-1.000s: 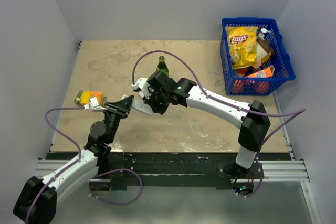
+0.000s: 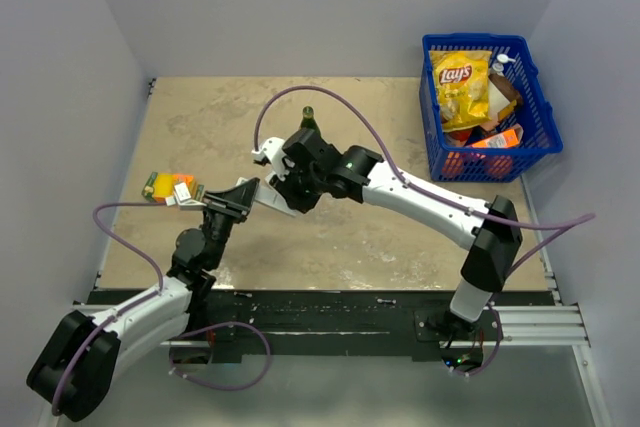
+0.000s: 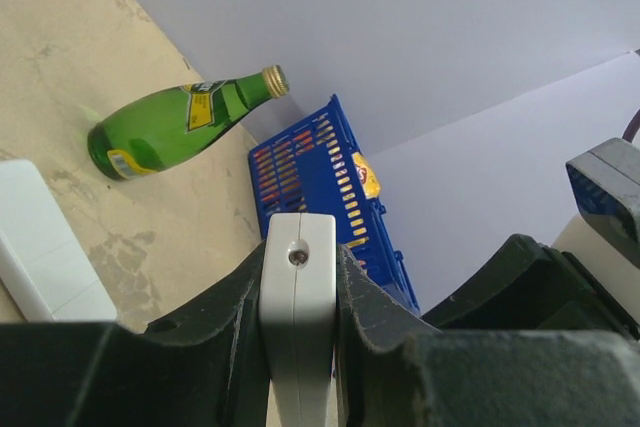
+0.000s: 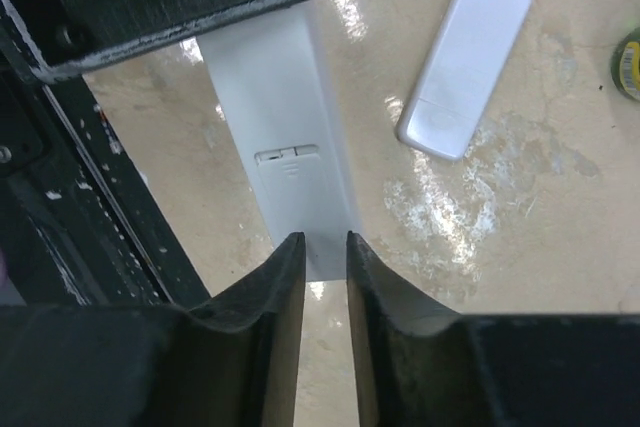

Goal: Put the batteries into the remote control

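A white remote, with a small latched cover on its back, is held by my left gripper, shut on it; in the left wrist view its end rises between the fingers. My right gripper is over the remote's far end, its fingertips a short gap apart at the cover's lower part; whether they touch it I cannot tell. A second white rectangular piece lies on the table beside them. No batteries can be made out clearly.
A green bottle stands behind the grippers. A blue basket of snacks and other items sits at the back right. Colourful packs lie at the left. The front right of the table is clear.
The right arm has shifted slightly upward and toward the back. The left arm has moved very little.
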